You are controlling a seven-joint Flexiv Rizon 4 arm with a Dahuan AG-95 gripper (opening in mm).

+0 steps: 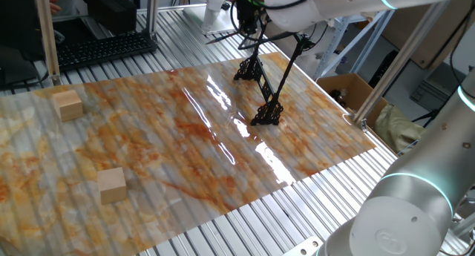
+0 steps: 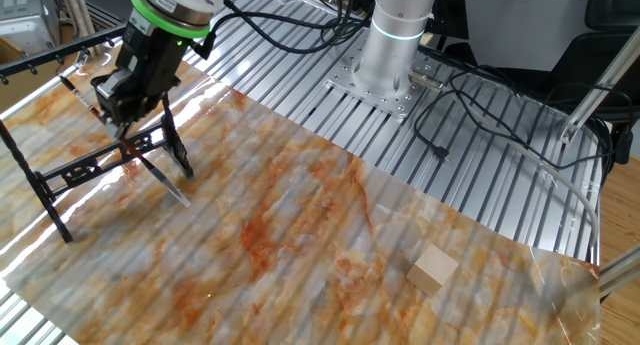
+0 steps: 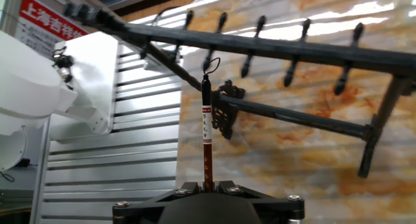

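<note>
A writing brush with a brown lower shaft, a white label and a black end with a hanging loop (image 3: 207, 130) stands upright in the wrist view. My gripper is shut on its shaft. In exterior view 2 the brush (image 2: 152, 169) slants through the gripper (image 2: 122, 127), its pale tip pointing down to the right above the sheet. The black rack (image 3: 279, 50) with a row of pegs lies behind the loop end in the wrist view. Its feet (image 1: 267, 113) rest on the marbled sheet, and the arm covers its upper part in exterior view 1.
Two wooden blocks, one at the back left (image 1: 68, 105) and one nearer (image 1: 112, 185), rest on the marbled sheet (image 1: 171, 152). The sheet's middle is clear. A keyboard (image 1: 107, 50) lies behind its far edge. Loose cables (image 2: 440, 150) trail by the arm's base (image 2: 375, 80).
</note>
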